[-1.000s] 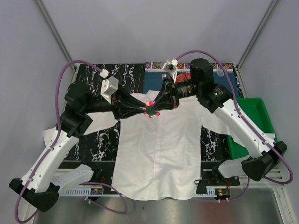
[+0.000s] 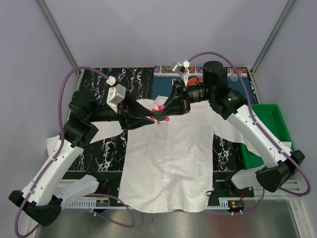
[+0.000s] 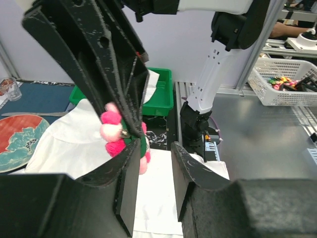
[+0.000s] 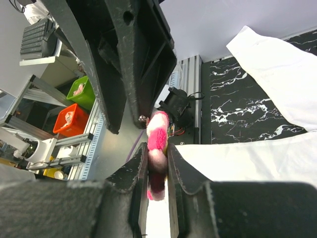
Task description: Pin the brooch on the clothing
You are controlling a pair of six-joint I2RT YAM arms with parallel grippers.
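A flower brooch (image 2: 159,115) with pink pompoms and a green centre hangs above the white clothing (image 2: 166,168). My right gripper is shut on it. My left gripper is beside the brooch, its fingertips apart in the left wrist view. A small metal piece on the brooch (image 4: 143,120) shows near a left fingertip in the right wrist view.
A green tray (image 2: 265,124) stands at the right. A red plate (image 3: 17,139) lies on a blue mat at the back. Black marble shows either side of the clothing.
My left gripper has moved very slightly toward the front in the top view. The right gripper and brooch have barely moved.
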